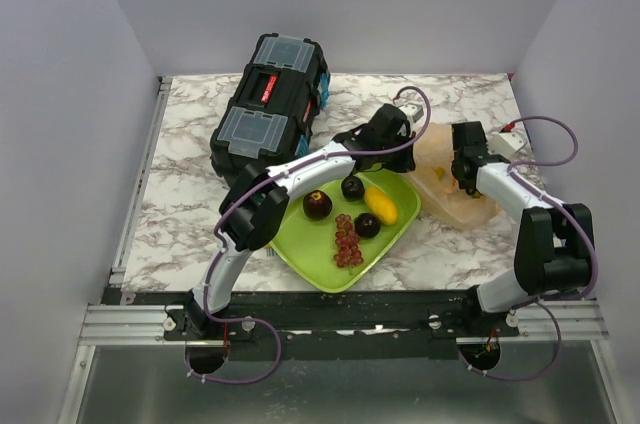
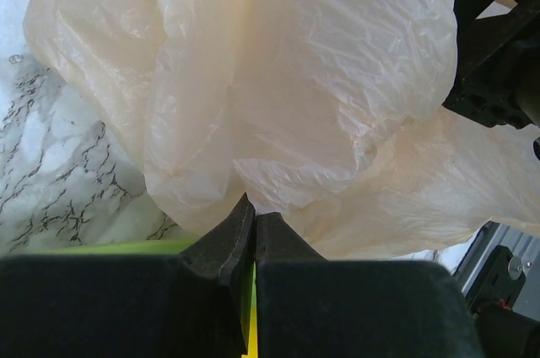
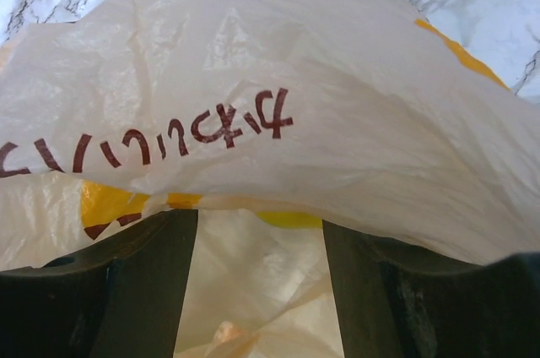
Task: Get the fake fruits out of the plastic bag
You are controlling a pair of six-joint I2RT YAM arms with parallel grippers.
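Note:
The pale translucent plastic bag (image 1: 433, 147) lies at the right of the table. My left gripper is shut, its tips against the bag's film; whether film is pinched between them cannot be seen. My right gripper stands open at the bag's mouth, fingers apart, with the lettered film (image 3: 219, 62) draped above. Past them, a yellow-green patch (image 3: 291, 219) and a small orange bit (image 3: 228, 332) show inside, too covered to identify. In the green tray (image 1: 322, 269) lie red grapes (image 1: 347, 242), a yellow fruit (image 1: 380, 206) and several dark round fruits (image 1: 317, 205).
A black toolbox (image 1: 267, 104) with clear lids stands at the back left, behind the left arm. Marble table (image 1: 185, 194) is bare on the left. Both grippers are close together around the bag.

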